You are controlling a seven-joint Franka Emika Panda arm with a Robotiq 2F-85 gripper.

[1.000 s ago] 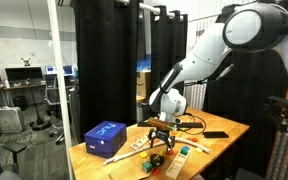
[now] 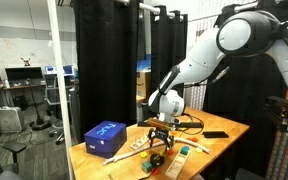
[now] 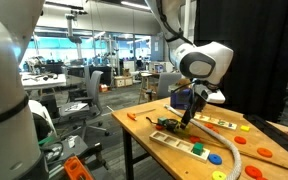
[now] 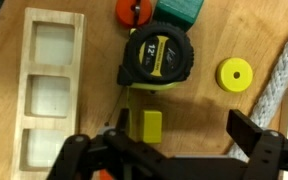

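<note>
My gripper stands open above the wooden table, with dark fingers (image 4: 255, 141) apart on either side of the wrist view. Between them, lower down, a small yellow block (image 4: 152, 126) lies on the table, nearer the left finger. Just beyond that block is a black and yellow tape measure (image 4: 156, 55). Further right sits a round yellow disc (image 4: 234, 74). In exterior view 1 the gripper (image 2: 164, 146) points down over the cluttered middle of the table; no held object shows.
A pale wooden tray (image 4: 51, 92) with compartments lies left of the tape measure. Green (image 4: 177, 10) and red (image 4: 133, 12) pieces sit behind it. On the right runs a pale rope (image 4: 273, 84). A blue box (image 2: 106, 138) stands on the table's left side.
The arm's upper part has shifted down and to the left in exterior view 1, while the hand stays over much the same spot. Objects on the table look unmoved.
</note>
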